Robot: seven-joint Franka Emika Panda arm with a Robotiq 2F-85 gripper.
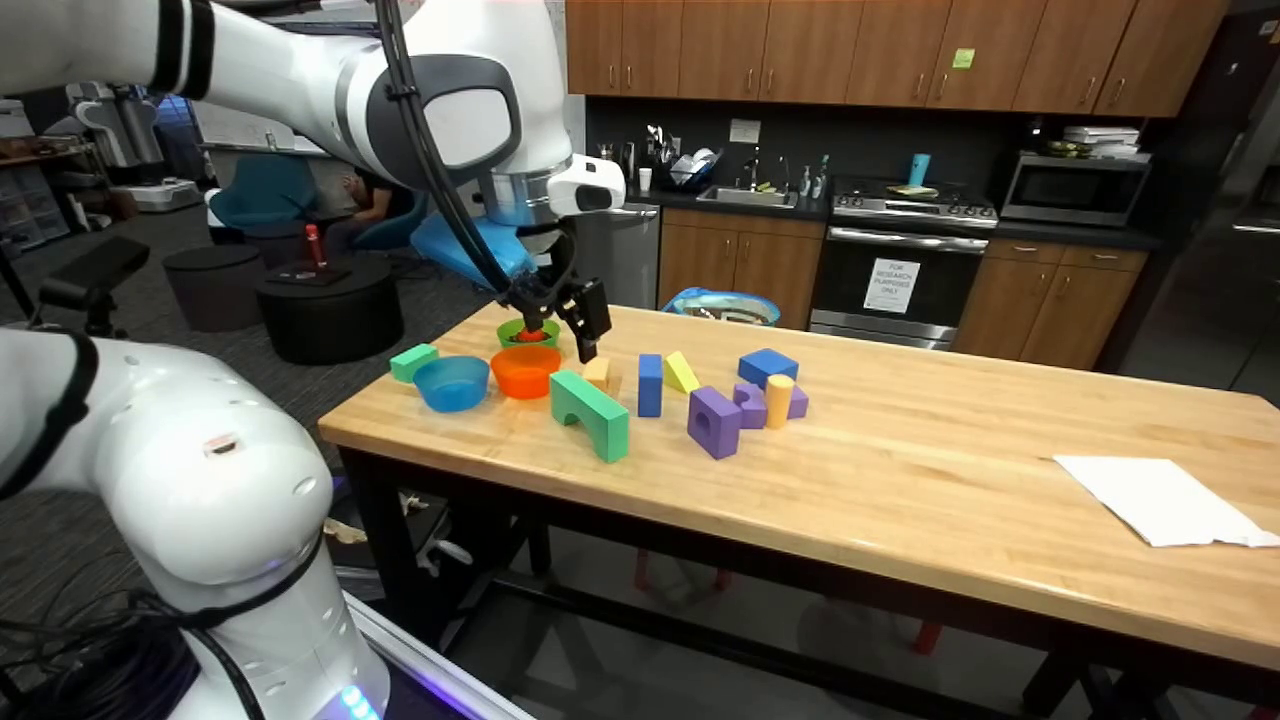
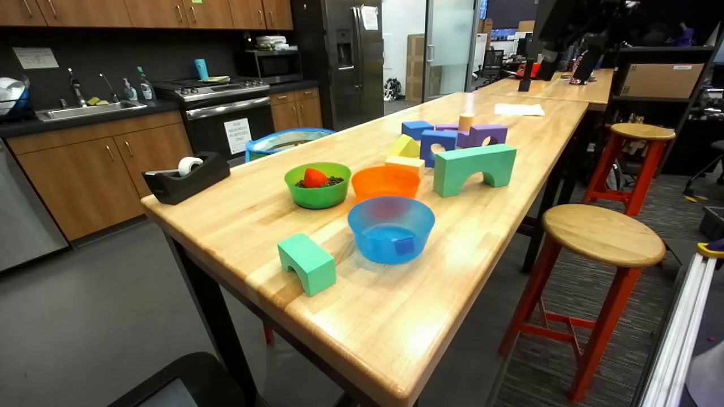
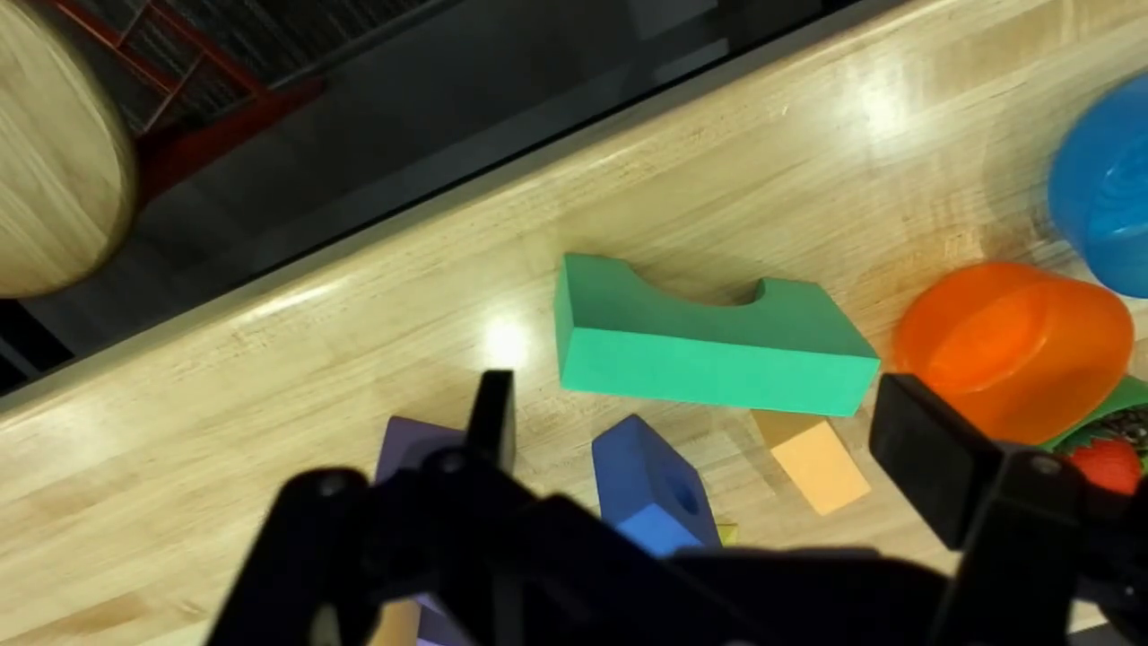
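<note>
My gripper stands open above the table, its two fingers far apart and nothing between them. In exterior view 1 the gripper [image 1: 585, 318] hangs over the bowls and blocks at the table's left end. Below the fingers in the wrist view are a large green arch block [image 3: 710, 361], a blue block with a hole [image 3: 651, 484] and a pale orange block [image 3: 820, 465]. An orange bowl [image 2: 385, 183] sits beside a blue bowl [image 2: 391, 230]. The green bowl [image 2: 317, 193] holds a strawberry-like red piece [image 2: 314, 178] and small dark bits.
Several purple blocks [image 1: 715, 422], an upright cylinder [image 1: 779, 400] and a yellow block [image 1: 681, 372] cluster past the arch. A small green arch [image 2: 306, 263] and a tape dispenser [image 2: 186, 177] lie near the table's end. White paper [image 1: 1166, 502] rests at the right; the wood between is clear.
</note>
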